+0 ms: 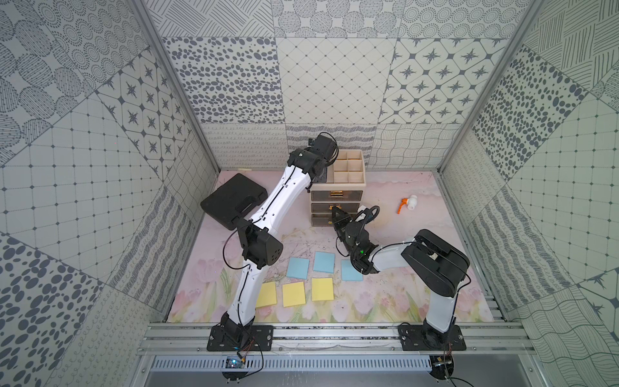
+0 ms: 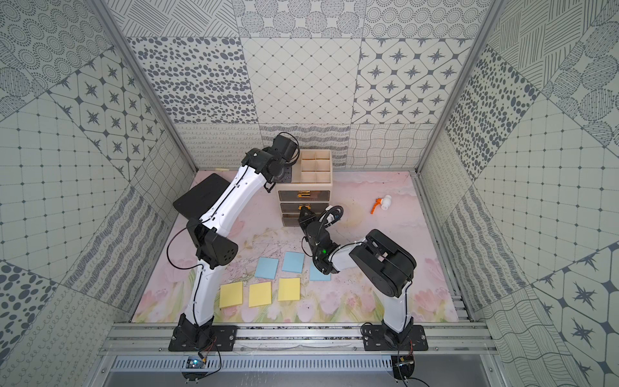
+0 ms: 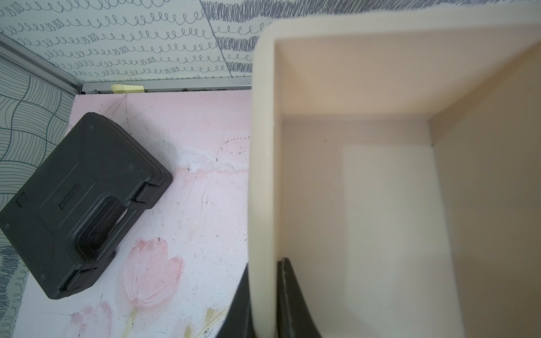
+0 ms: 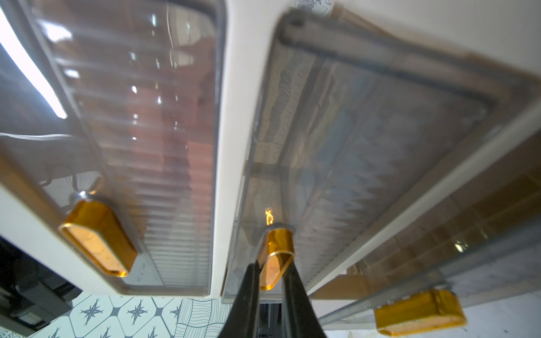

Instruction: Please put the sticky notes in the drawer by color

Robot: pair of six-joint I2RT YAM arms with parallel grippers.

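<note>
Three blue notes point(image 1: 324, 262) and three yellow notes point(image 1: 294, 293) lie flat on the table in front of the drawer unit point(image 1: 364, 177). At the unit's top, my left gripper is shut on the left wall point(image 3: 262, 169) of its open tray, one finger on each side. My right gripper is part open at the middle drawer's gold handle point(image 4: 279, 241), with a fingertip on either side; firm contact cannot be told. The top drawer point(image 4: 169, 225) looks closed. The bottom drawer point(image 4: 484, 248) appears to stand out somewhat.
A black case point(image 1: 233, 198) lies to the left of the unit. An orange and white object point(image 1: 407, 203) rests on the right. My right forearm reaches over the rightmost blue note point(image 2: 320, 273). Bare table lies between the notes and the unit.
</note>
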